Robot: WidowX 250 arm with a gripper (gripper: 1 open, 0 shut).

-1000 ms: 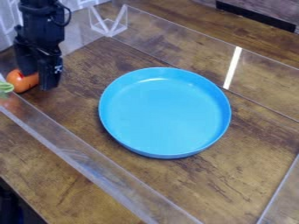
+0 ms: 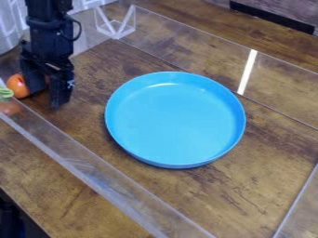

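Observation:
My black gripper point(image 2: 50, 84) hangs at the upper left of the camera view, low over the wooden table. An orange carrot-like object point(image 2: 19, 85) with a pale green end lies just left of it, partly hidden behind it. Whether anything is between the fingers, and how far apart they stand, is unclear. A large blue plate point(image 2: 174, 119) lies right of the gripper in the middle of the table.
Clear plastic walls edge the work area, one running diagonally along the lower left point(image 2: 99, 186). A small white frame point(image 2: 114, 23) stands at the top. The table right and below the plate is bare.
The gripper has shifted slightly to the right. The orange object shows at much the same place, beside it.

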